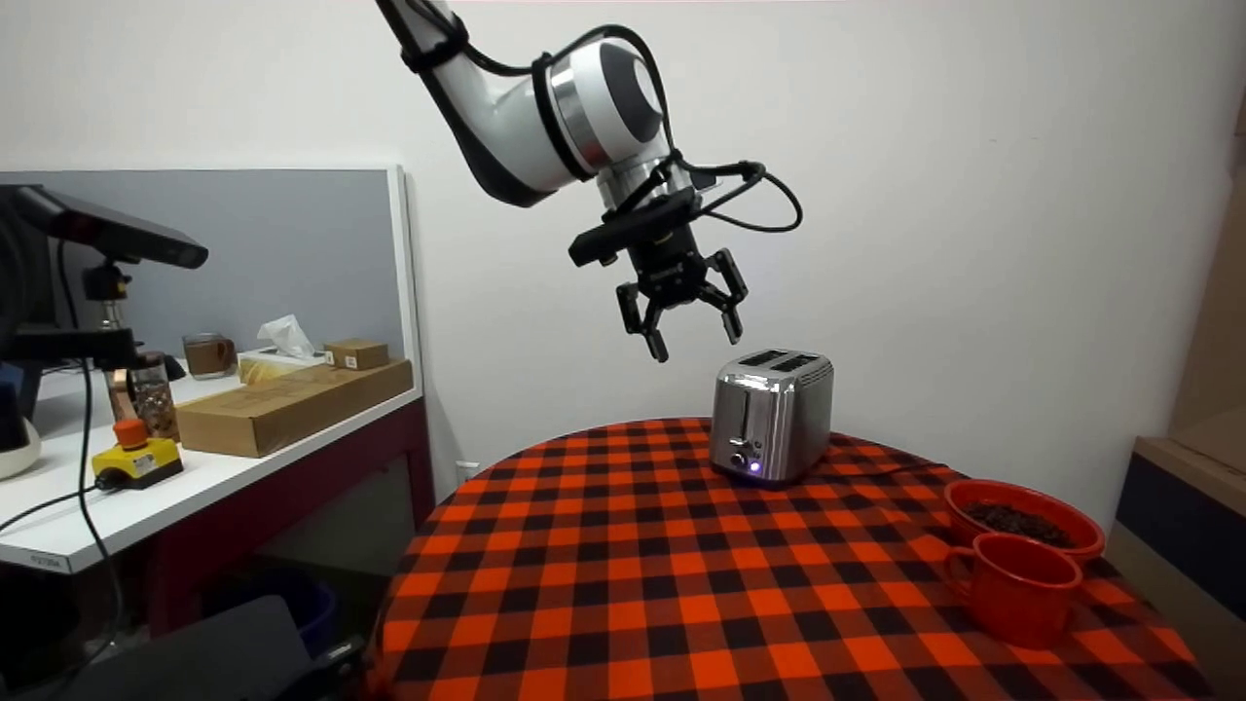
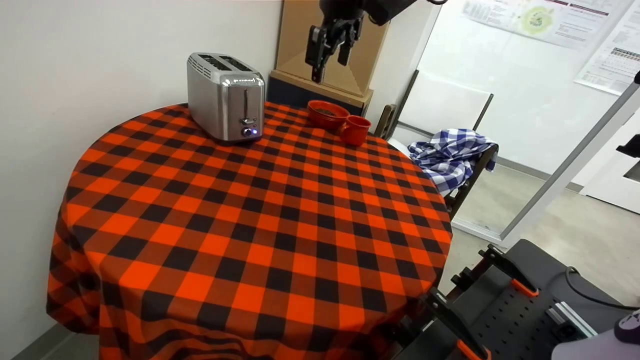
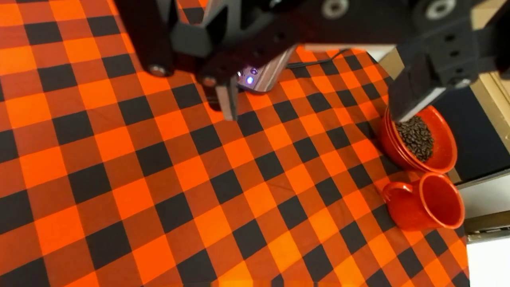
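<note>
My gripper (image 1: pixel 697 339) hangs in the air above the far part of the table, its two fingers well apart and nothing between them. In the wrist view one finger (image 3: pixel 414 91) overlaps the edge of a red bowl only by line of sight. A silver toaster (image 1: pixel 771 415) stands upright at the back of the table, below and to the right of the gripper in exterior view 1. At the right side sit a red bowl (image 1: pixel 1023 514) of dark beans and, close in front of it, an upright red mug (image 1: pixel 1019 592). The mug looks empty inside in the wrist view.
A red and black checked cloth covers the round table (image 2: pixel 252 240), whose middle and front are bare. The toaster's cord (image 3: pixel 318 62) runs along the cloth behind it. A white wall backs the table. A white desk (image 1: pixel 234 473) with boxes stands at the left.
</note>
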